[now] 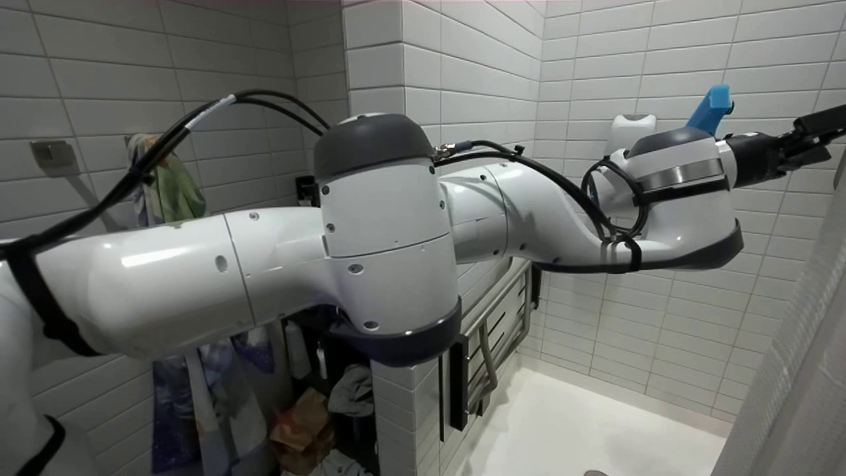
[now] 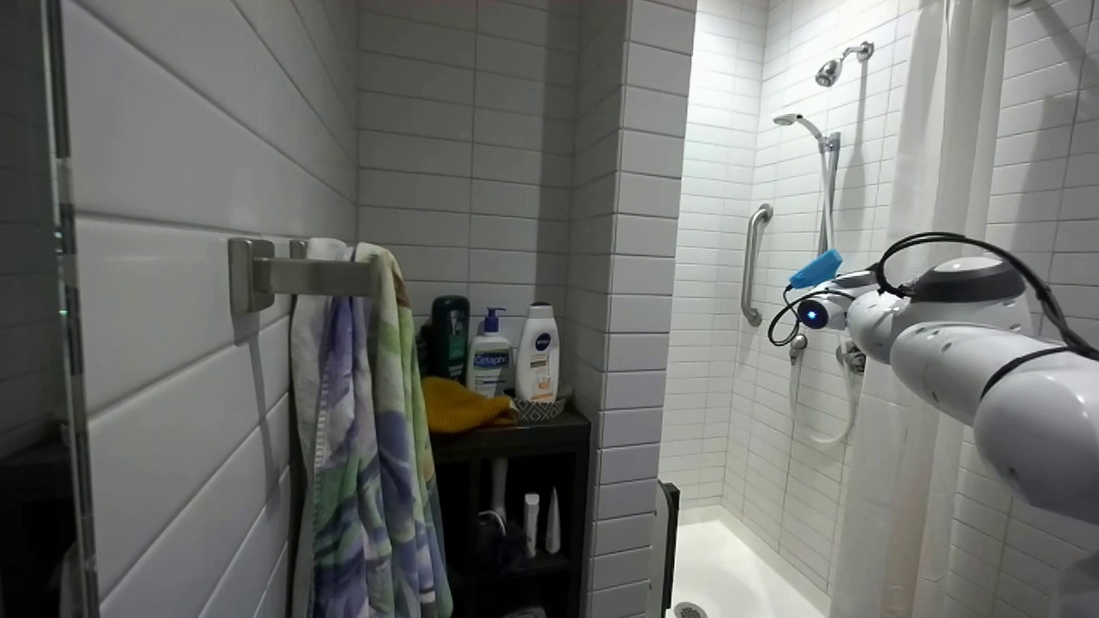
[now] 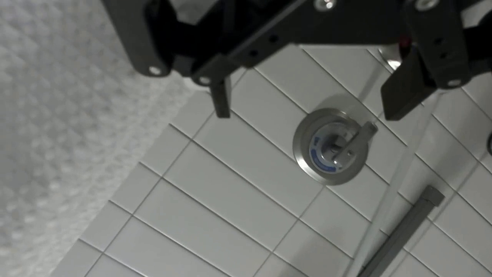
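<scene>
My gripper is open in the wrist view, its two fingers spread wide with nothing between them. Beyond the fingertips a round metal shower valve (image 3: 304, 147) with a lever handle (image 3: 357, 144) is mounted on white tile. The lever points to the upper right there, toward the right finger (image 3: 406, 90), and a gap seems to lie between gripper and valve. At the right edge of exterior view 1 the black gripper (image 1: 829, 139) reaches toward the shower's right side, partly cut off. Exterior view 2 shows the valve (image 2: 851, 356) beside the arm.
A pale shower curtain (image 3: 69, 138) fills the wrist view's left side. To the lower right runs a grey bar (image 3: 401, 235) beside a pale hose (image 3: 385, 203). A grab bar (image 2: 755, 263) and hand shower (image 2: 798, 120) are on the wall. A folded seat (image 1: 492, 341) hangs by the pillar.
</scene>
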